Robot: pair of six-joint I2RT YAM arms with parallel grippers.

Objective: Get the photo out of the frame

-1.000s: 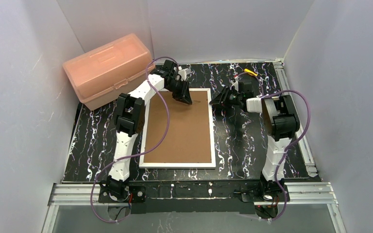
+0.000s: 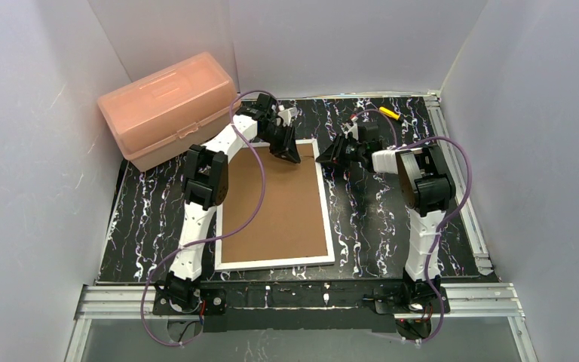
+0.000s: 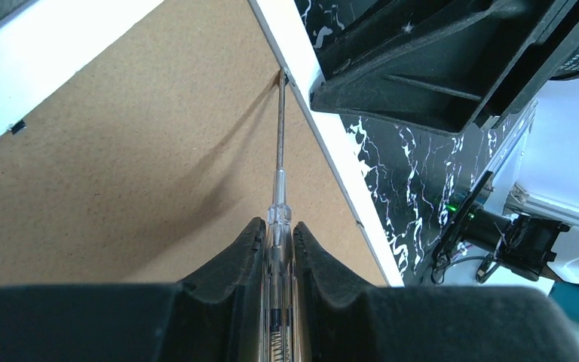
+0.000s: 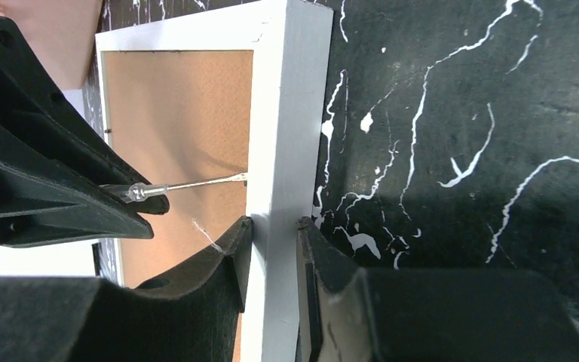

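A white picture frame (image 2: 275,264) lies back up on the table, its brown backing board (image 2: 271,211) facing the cameras. Small dark tabs sit along the inner edge, one of them a black tab (image 3: 18,127). My left gripper is shut on a thin screwdriver with a clear handle (image 3: 280,200). The tip of that screwdriver meets the inner side of the frame's right bar, at a dark tab. Closed across the same bar is my right gripper, its fingers on the inner and outer sides. No photo shows.
A closed salmon-coloured toolbox (image 2: 170,105) stands at the back left. A yellow-handled tool (image 2: 391,114) lies at the back right. Dark marbled table (image 2: 369,234) is bare right of the frame.
The right gripper has shifted left, and the frame has turned slightly, its upper right corner moving left and its lower left corner nearer the front. The left arm has barely moved.
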